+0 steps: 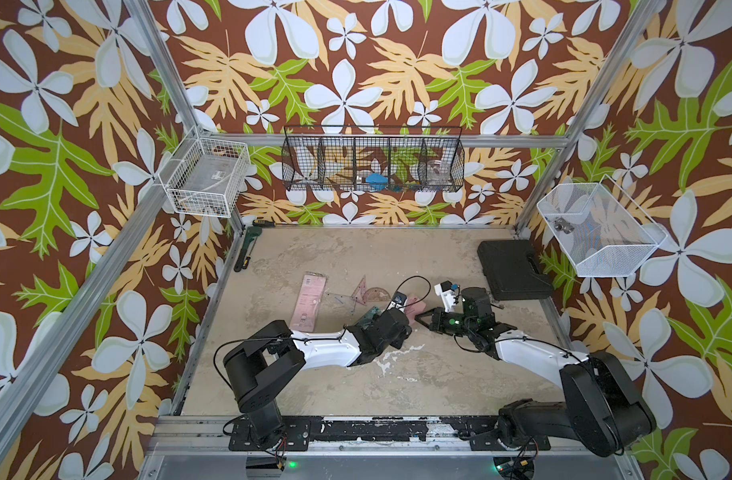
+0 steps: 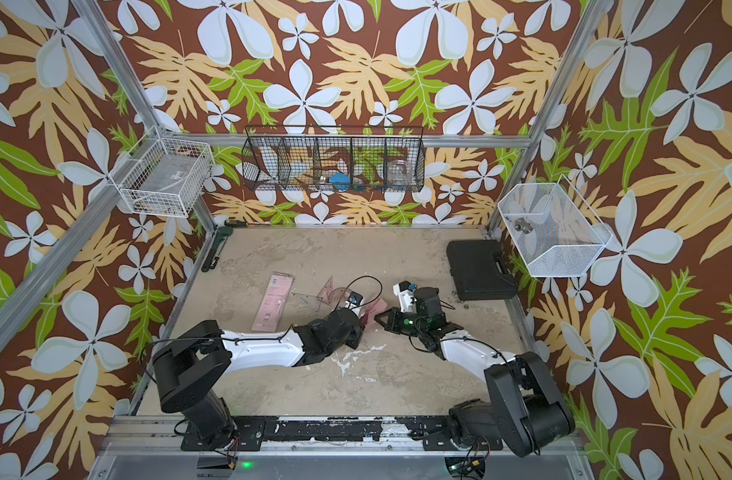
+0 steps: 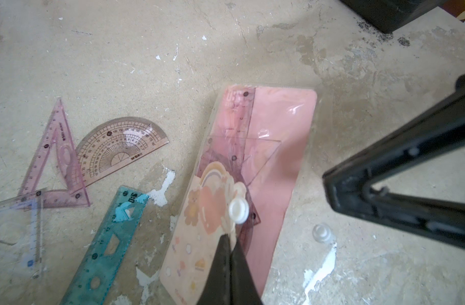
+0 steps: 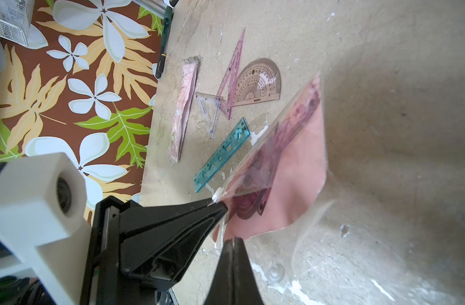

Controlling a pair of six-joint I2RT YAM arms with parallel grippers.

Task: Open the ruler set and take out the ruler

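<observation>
The clear pouch with pink backing (image 3: 285,132) rises off the table, its edge pinched by my left gripper. A white snap button (image 3: 238,210) on the printed flap sits just above these fingertips. Inside the pouch show a purple ruler (image 3: 245,109) and a triangle (image 3: 263,152). The right wrist view has the same pouch (image 4: 293,188) tilted, with the left fingers (image 4: 166,223) at its near corner. My right gripper is shut, nothing showing between its fingers, and it stands apart from the pouch, to its right.
Loose on the table lie a teal ruler (image 3: 102,249), a protractor (image 3: 120,145), a pink triangle (image 3: 54,157) and a clear triangle (image 3: 18,228). A flat pink packet (image 1: 308,302) is left of them. A black case (image 1: 514,269) fills the back right.
</observation>
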